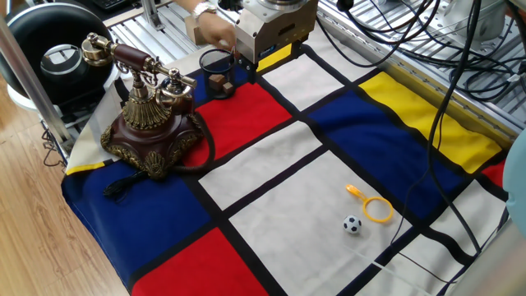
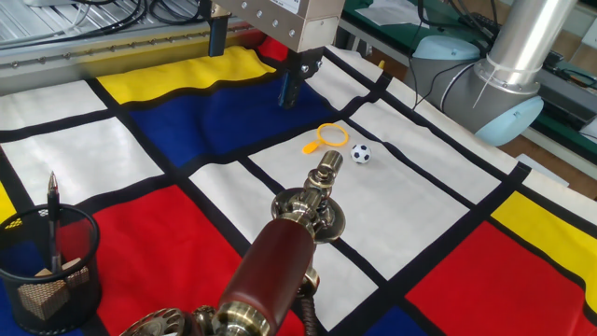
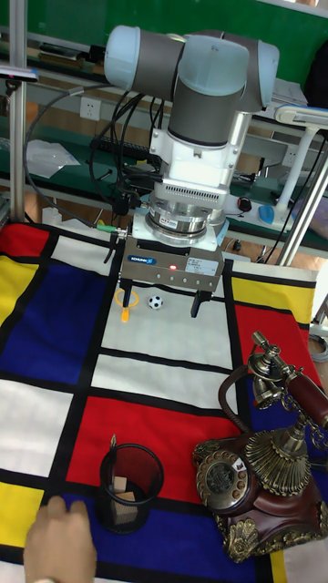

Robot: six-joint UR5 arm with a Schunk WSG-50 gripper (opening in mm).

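My gripper [image 2: 252,77] hangs above the patterned cloth, its two dark fingers [image 2: 289,86] set wide apart; it is open with nothing between them. The black mesh cup [image 3: 131,485] stands upright on the cloth with wooden blocks [image 2: 42,297] and a pen [image 2: 53,219] in it. A toy football [image 1: 352,224] lies on a white patch, close to a yellow ring with a handle [image 1: 377,210]. An old-style telephone [image 1: 152,131] stands at one side of the cloth, its brown handset [image 2: 268,271] large in exterior view 2.
A person's hand [image 3: 60,544] is beside the cup at the cloth's edge. Black cables [image 1: 448,107] hang across the right of exterior view 1. Much of the white, red and blue cloth [image 1: 288,214] is bare.
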